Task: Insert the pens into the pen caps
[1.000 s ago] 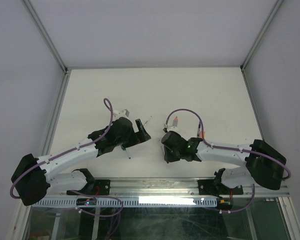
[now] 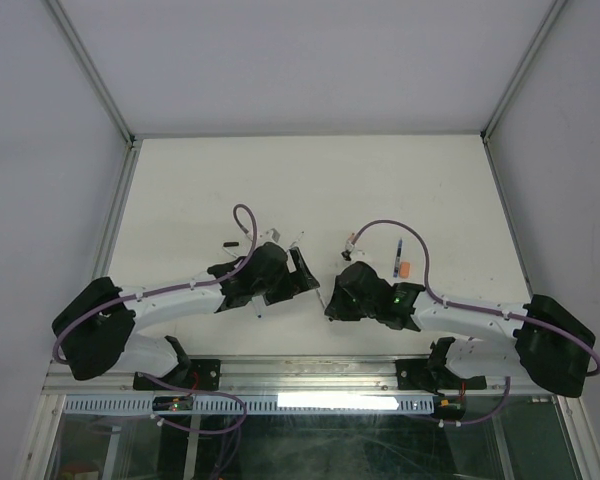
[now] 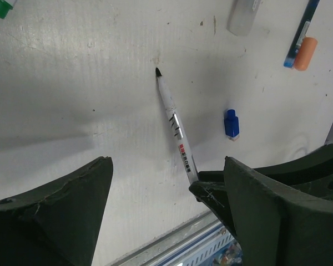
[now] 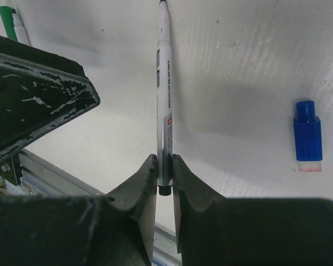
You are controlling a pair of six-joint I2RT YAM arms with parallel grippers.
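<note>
A white pen (image 3: 177,130) (image 4: 164,100) with a bare dark tip has its lower end between the fingers of my right gripper (image 2: 330,312), which is shut on it. My left gripper (image 2: 302,272) is part open above and left of that pen, nothing between its fingers; in the right wrist view one dark finger reaches in from the upper left. A blue cap (image 3: 232,124) (image 4: 307,135) lies on the table to the right of the pen.
A blue pen (image 3: 299,34), an orange cap (image 3: 304,54) and a clear piece (image 3: 243,14) lie on the right side. Green items (image 4: 10,22) lie to the left. The back of the table (image 2: 310,180) is clear.
My left gripper has moved right, toward the pen in my right gripper. The right arm has shifted slightly right.
</note>
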